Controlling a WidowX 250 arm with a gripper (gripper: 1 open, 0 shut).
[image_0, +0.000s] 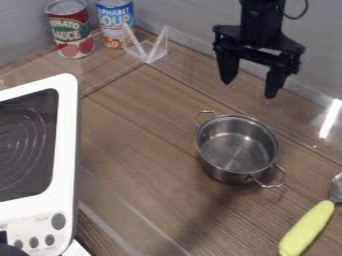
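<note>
My black gripper hangs high at the upper right of the view, its two fingers apart with nothing visible between them. Below it on the wooden surface stands an empty steel pot with two side handles, well clear of the fingers.
A tomato sauce can, an alphabet soup can and a clear plastic rack-like piece stand at the back left. A white stove is at left. A yellow-handled utensil lies at lower right. The middle left of the surface is clear.
</note>
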